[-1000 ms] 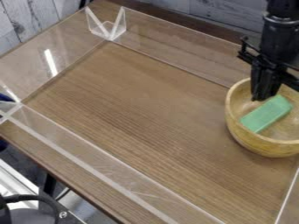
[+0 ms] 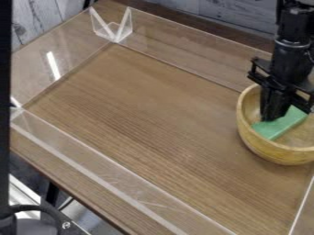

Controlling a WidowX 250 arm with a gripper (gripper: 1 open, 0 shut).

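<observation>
My gripper point(image 2: 263, 108) reaches down from the upper right into a wooden bowl point(image 2: 274, 154) at the right edge of the table, its dark fingers low over the left part of the bowl. A green rectangular object point(image 2: 285, 125) lies tilted inside the bowl, partly behind the fingers. The fingers look close together; whether anything is between them is hard to make out.
The wooden table point(image 2: 135, 138) is bare across the middle and left. A clear plastic piece point(image 2: 110, 27) stands at the back left. Dark equipment point(image 2: 31, 220) sits at the bottom left corner.
The gripper has moved lower into the bowl, down beside the green object. The bowl and green object look nearly unmoved.
</observation>
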